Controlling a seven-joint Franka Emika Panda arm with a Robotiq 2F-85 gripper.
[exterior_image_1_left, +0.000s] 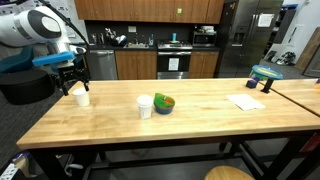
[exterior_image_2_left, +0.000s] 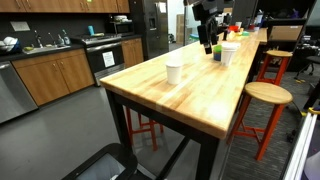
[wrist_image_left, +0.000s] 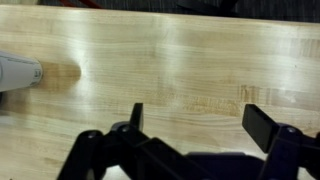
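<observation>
My gripper is open above bare table, its two fingers well apart with nothing between them. At the left edge of the wrist view a white cup (wrist_image_left: 18, 71) is partly cut off by the frame, clear of the fingers. In the first exterior view the gripper (exterior_image_1_left: 76, 88) hangs at the table's left end, overlapping a white cup (exterior_image_1_left: 82, 99) in the picture. A second white cup (exterior_image_1_left: 146, 107) stands nearer the middle. The second exterior view shows one cup (exterior_image_2_left: 175, 74) near the table's end, the other cup (exterior_image_2_left: 229, 54) farther right, and my gripper (exterior_image_2_left: 213, 45) above the tabletop.
Beside the middle cup sits a bowl (exterior_image_1_left: 164, 105) with green and red in it. A white sheet (exterior_image_1_left: 245, 102) lies farther right, and a round multicoloured item (exterior_image_1_left: 266, 75) stands towards the back. Much of the wooden table (exterior_image_1_left: 205, 105) is bare. Stools (exterior_image_2_left: 266, 95) stand alongside.
</observation>
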